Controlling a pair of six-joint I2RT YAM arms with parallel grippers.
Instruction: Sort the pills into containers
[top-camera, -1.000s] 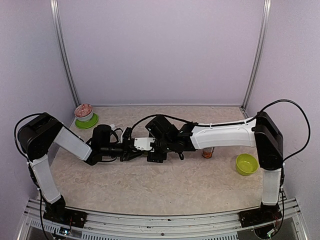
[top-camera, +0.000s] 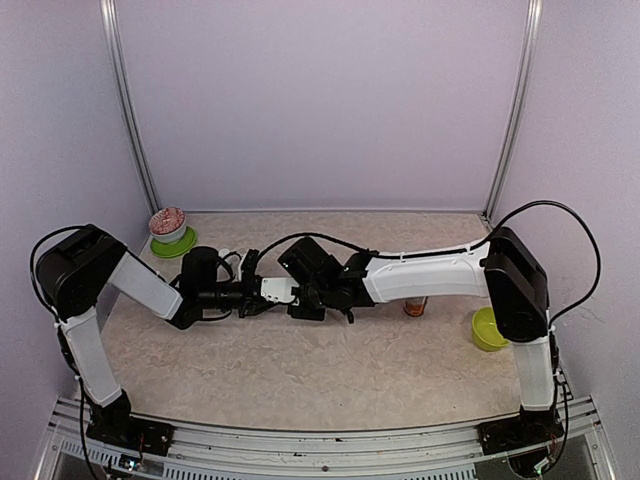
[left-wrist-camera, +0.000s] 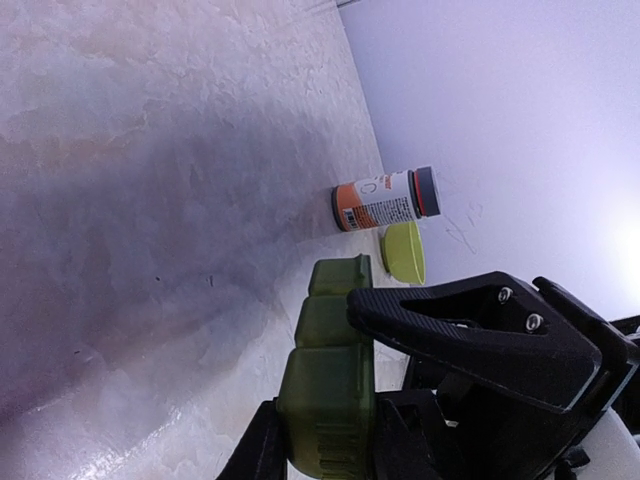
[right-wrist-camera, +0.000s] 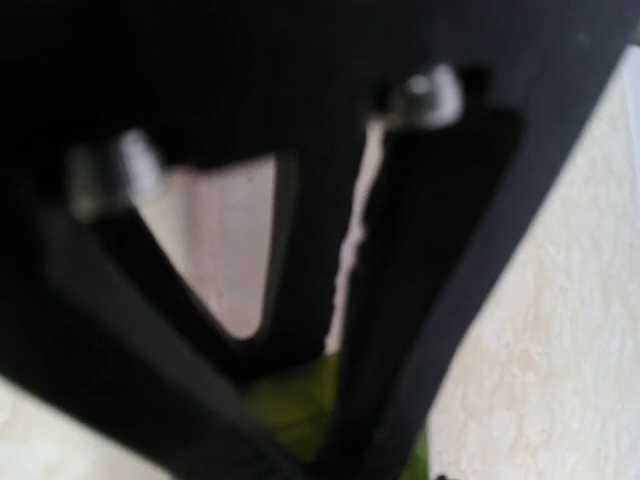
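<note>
A translucent green pill organizer (left-wrist-camera: 335, 375) with a row of compartments is held by my left gripper; one black finger (left-wrist-camera: 440, 325) presses on its side. From above, both grippers meet left of the table's middle, and the organizer is hidden there. My right gripper is close up in its own wrist view, a narrow gap between its dark fingers. Green (right-wrist-camera: 295, 405) shows just behind them, and how their tips stand is hard to see. No loose pills are visible.
An orange-and-white bottle (left-wrist-camera: 380, 200) with a dark cap stands on the right, partly behind the right arm (top-camera: 430, 278) in the top view. A yellow-green bowl (top-camera: 487, 330) is farther right. At back left, a bowl (top-camera: 168, 222) rests on a green plate (top-camera: 175, 244). The front table is clear.
The right arm has shifted slightly leftward, toward the left gripper, its elbow now partly covering the yellow-green bowl. The left arm has hardly moved.
</note>
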